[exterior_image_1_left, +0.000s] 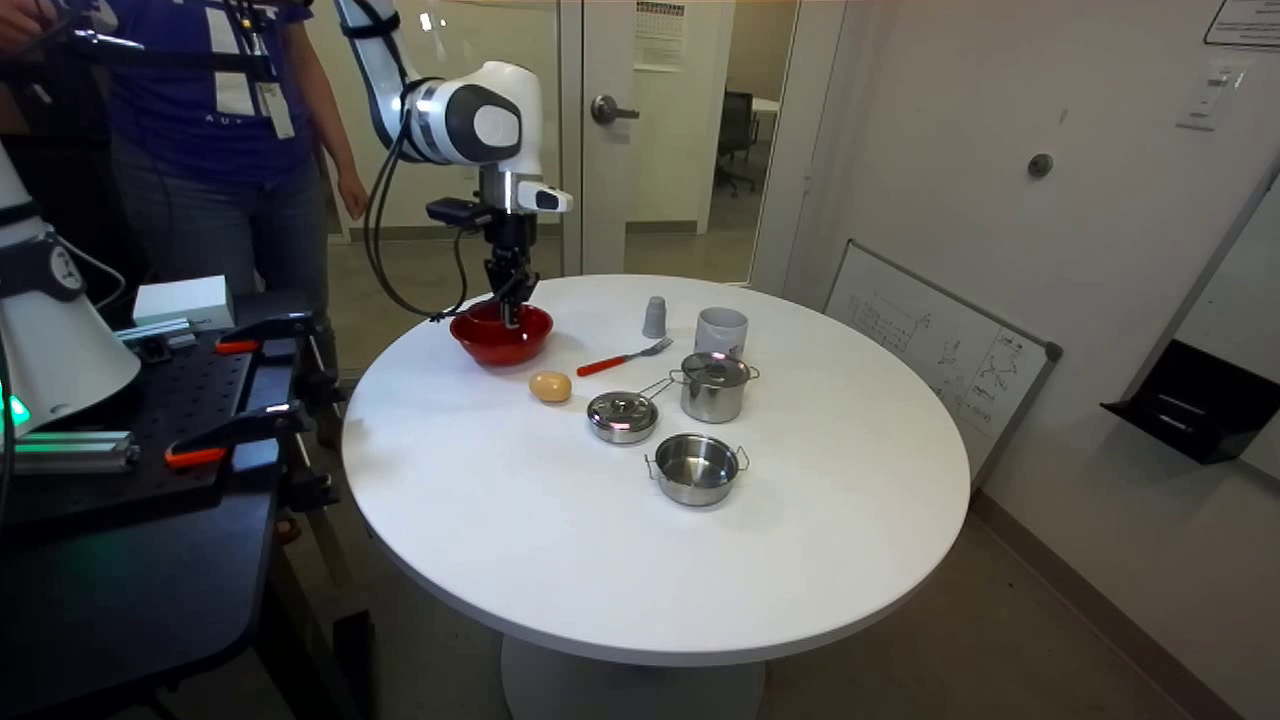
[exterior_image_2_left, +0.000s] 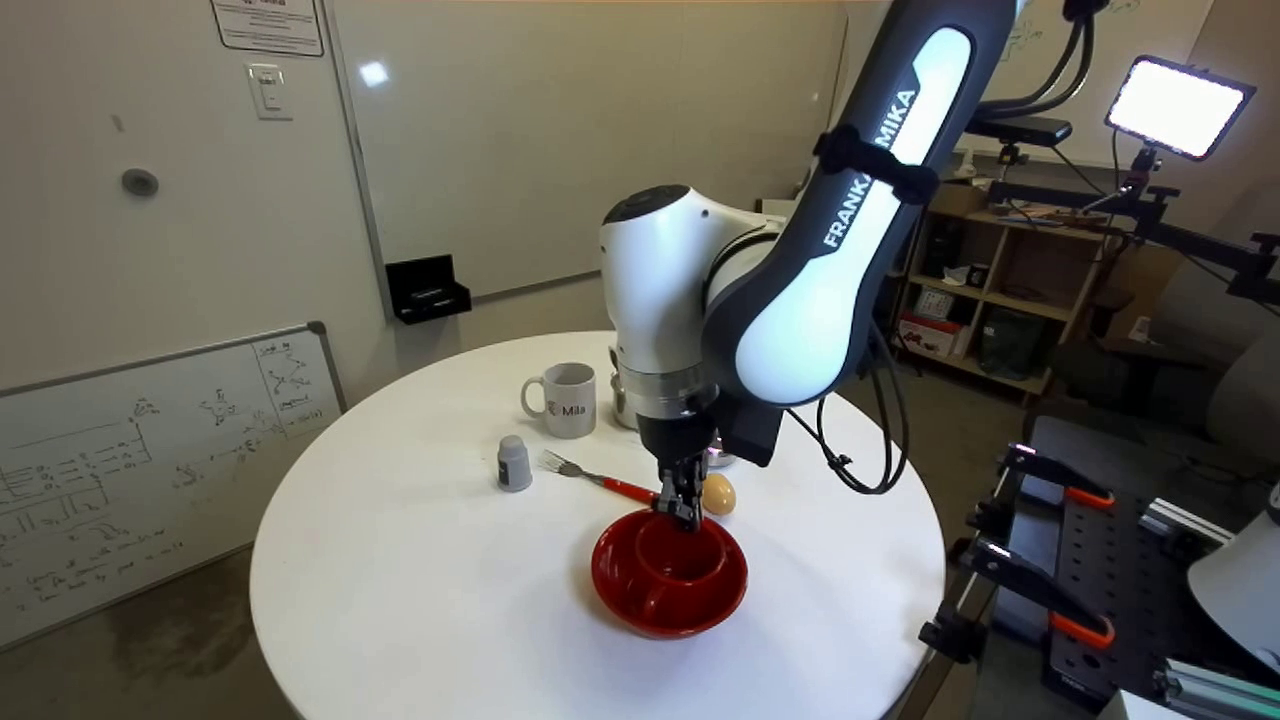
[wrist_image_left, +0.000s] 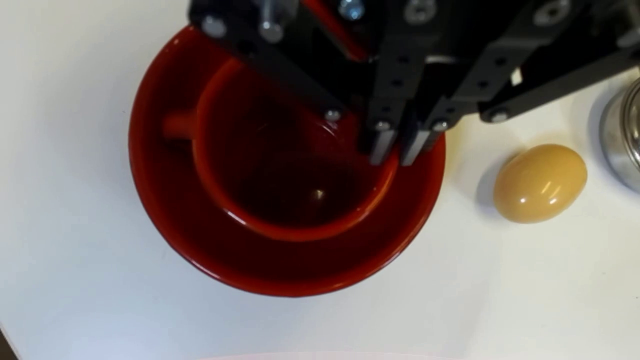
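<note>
A red mug (wrist_image_left: 288, 186) sits inside a red bowl (wrist_image_left: 294, 270), its handle (wrist_image_left: 178, 125) pointing left in the wrist view. My gripper reaches down over the mug's edge, shut on its rim with one fingertip inside the cup and the other outside. From the second exterior view, the mug (exterior_image_2_left: 684, 564) stands within the bowl (exterior_image_2_left: 672, 619) under my gripper (exterior_image_2_left: 681, 518). In the first exterior view the bowl (exterior_image_1_left: 498, 348) rests at the table's far left and its wall hides most of the mug.
Close to the bowl lie an egg (exterior_image_1_left: 551, 386) and a red-handled fork (exterior_image_1_left: 612, 362). Farther right stand a grey shaker (exterior_image_1_left: 654, 318), a grey mug (exterior_image_1_left: 721, 330), a lidded pot (exterior_image_1_left: 714, 390), a lidded pan (exterior_image_1_left: 621, 418) and an open pot (exterior_image_1_left: 696, 469). The table's front is clear.
</note>
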